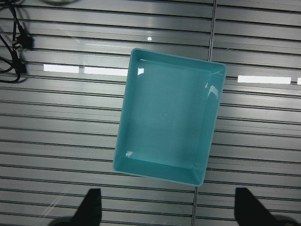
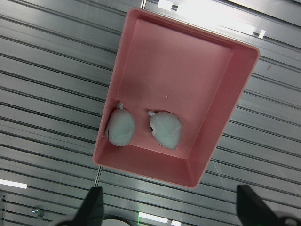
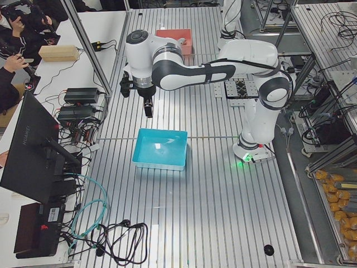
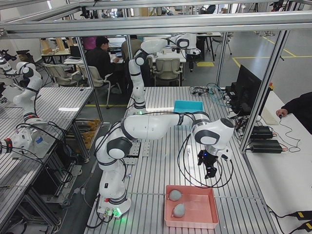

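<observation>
An empty teal bin [image 3: 159, 149] rests on the slatted table; in the left wrist view it appears below my left gripper, whose fingers stand wide apart with nothing between them. A pink bin [image 2: 188, 70] holds two grey plush toys, one [image 2: 120, 128] along a side wall and the other [image 2: 165, 129] nearer the middle. My right gripper hangs over that bin, open and empty. In the camera right view the right gripper [image 4: 209, 170] is above and behind the pink bin.
Black cables [image 3: 125, 243] lie at a front corner of the table, and a monitor [image 3: 30, 148] with black boxes lines the side. A dark perforated plate [image 3: 240, 89] sits beside the arm. The table round both bins is mostly clear.
</observation>
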